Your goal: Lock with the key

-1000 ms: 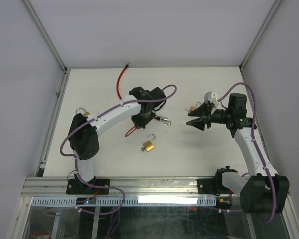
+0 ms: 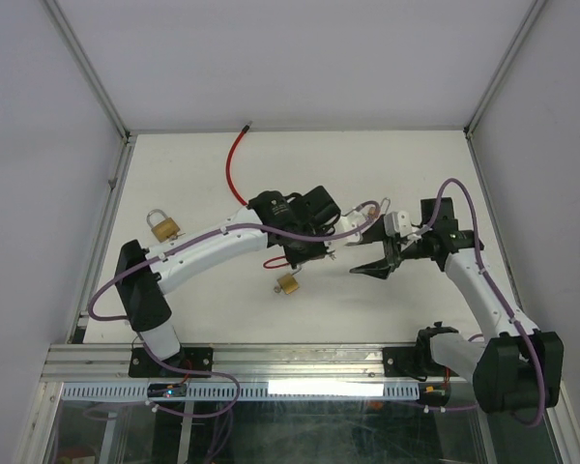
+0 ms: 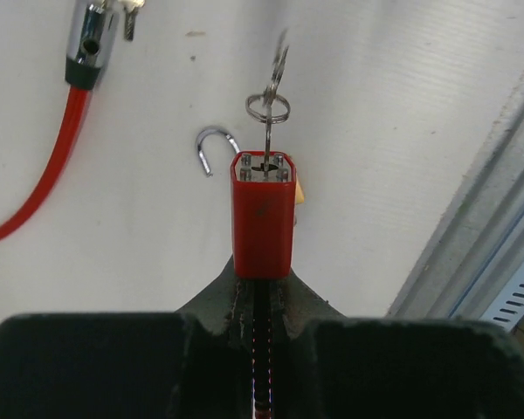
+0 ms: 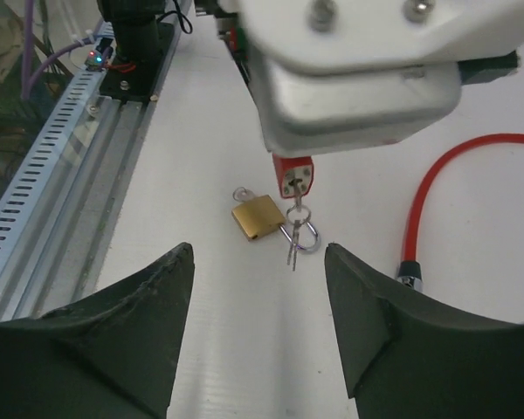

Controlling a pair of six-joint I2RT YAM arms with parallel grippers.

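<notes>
In the left wrist view my left gripper is shut on a red padlock, with a key on rings (image 3: 268, 109) sticking out of its end. The right wrist view shows this key (image 4: 293, 249) hanging from the red padlock, beyond the fingertips of my right gripper, which stands open with nothing between them. An unlocked brass padlock (image 2: 287, 283) lies on the table near the front, its shackle swung out; in the left wrist view it is mostly hidden behind the red padlock.
A red cable lock (image 2: 234, 162) with a metal end (image 3: 89, 44) lies on the table. Another brass padlock (image 2: 164, 225) lies at the left, and one more lies at the back right, partly hidden by the arms. The front right of the table is clear.
My left gripper has moved right with the red padlock and key, toward my right gripper. The right gripper has come a little lower in the top view and leftward, closer to the left.
</notes>
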